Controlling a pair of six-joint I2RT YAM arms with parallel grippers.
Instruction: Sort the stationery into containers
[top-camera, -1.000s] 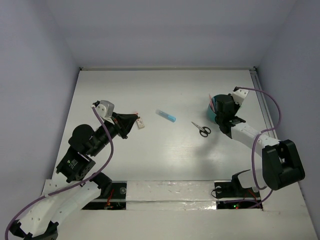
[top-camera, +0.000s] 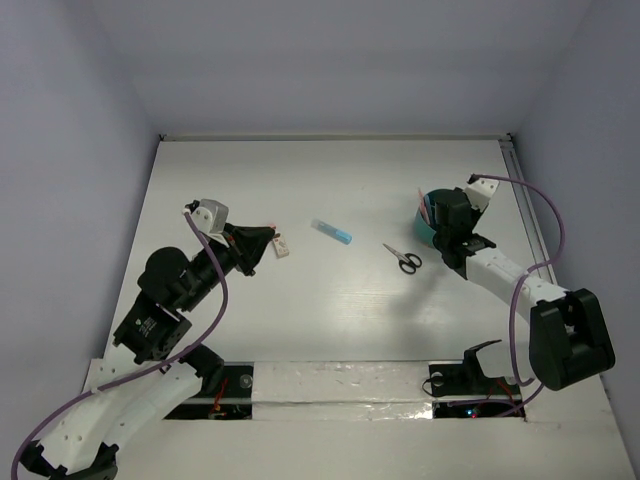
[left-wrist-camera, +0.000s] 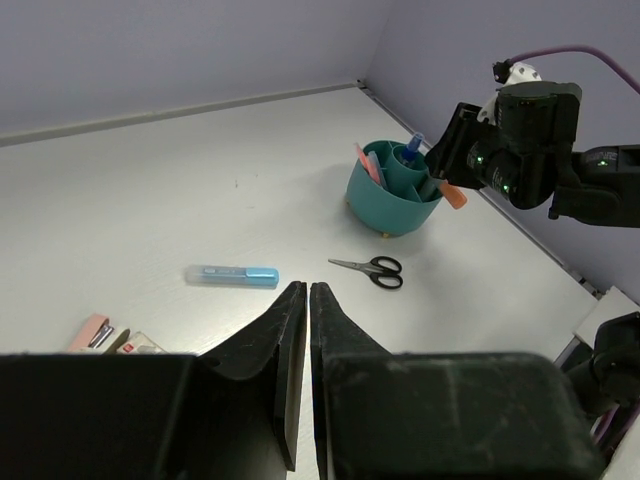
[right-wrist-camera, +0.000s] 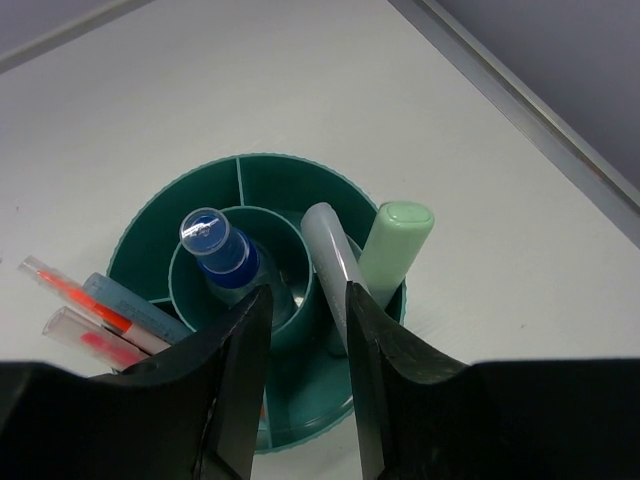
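Note:
A teal compartmented holder (left-wrist-camera: 385, 210) holds a blue-capped bottle (right-wrist-camera: 225, 250), a white cylinder (right-wrist-camera: 330, 250), a green-capped item (right-wrist-camera: 395, 245) and several pens (right-wrist-camera: 90, 305). My right gripper is over it, part open, its fingers at the holder's near side; no grip on an item is clear. My left gripper is shut with nothing visible between its fingers, above the left of the table. A blue-capped tube (top-camera: 331, 231), black-handled scissors (top-camera: 408, 262), a pink stapler (left-wrist-camera: 87, 334) and a pale block (top-camera: 281, 246) lie on the table.
The white table (top-camera: 240, 175) is clear along its back and front middle. Walls enclose it at back and sides, with a metal rail (top-camera: 520, 200) along the right edge.
The right arm has shifted very slightly toward the right and front at the holder. The left arm and loose items are unchanged.

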